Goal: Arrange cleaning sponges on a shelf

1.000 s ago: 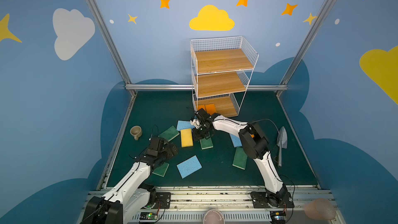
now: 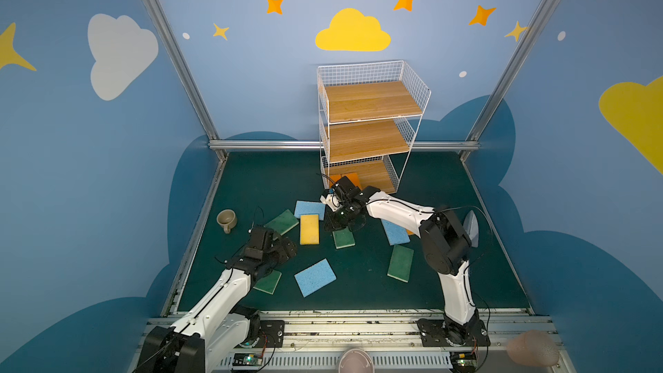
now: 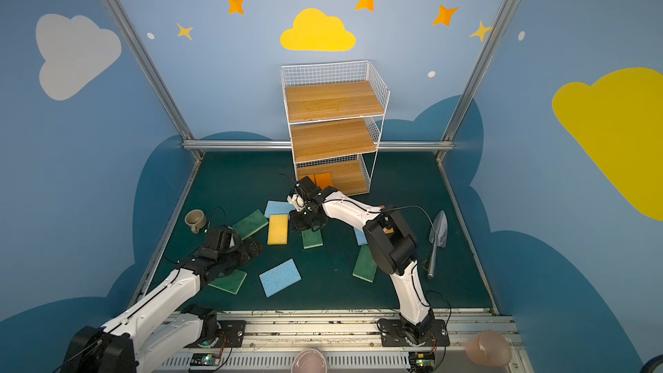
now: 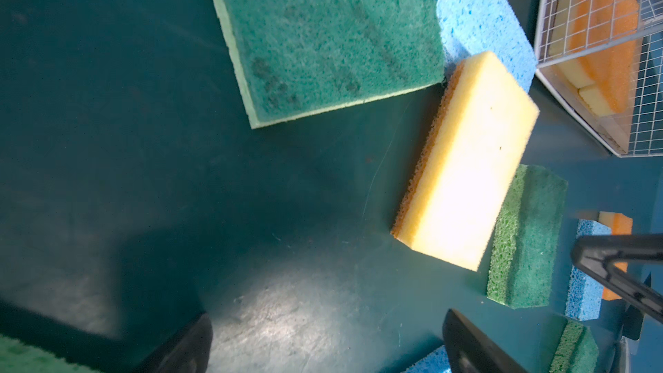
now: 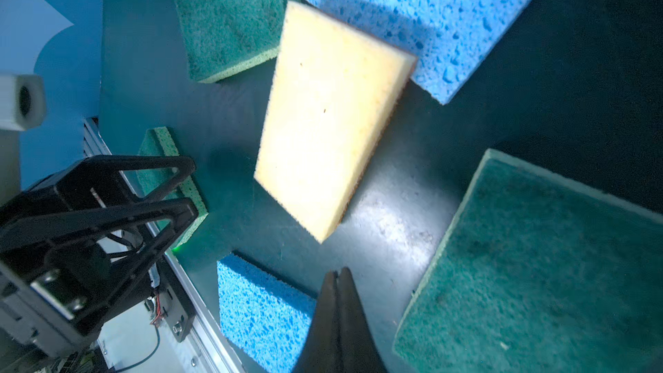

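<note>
Sponges lie scattered on the floor: yellow (image 2: 309,229), blue ones (image 2: 315,277) and several green ones (image 2: 400,262). Orange sponges (image 3: 323,179) rest on the bottom board of the three-tier wire shelf (image 3: 335,100); its upper two boards are bare. My left gripper stands open above bare floor at the front left, the yellow sponge ahead of it. My right gripper is shut, nothing visible between its fingers, above the floor among the yellow, blue and green sponges in front of the shelf.
A mug (image 2: 226,219) stands at the far left, and a trowel (image 3: 439,235) lies at the right. The floor behind the mug and right of the shelf is clear. A rail (image 2: 345,145) runs along the back wall.
My right arm has risen slightly, its elbow shifting rightward and its gripper a little up. The yellow sponge has turned slightly since a second ago. The left arm has not moved.
</note>
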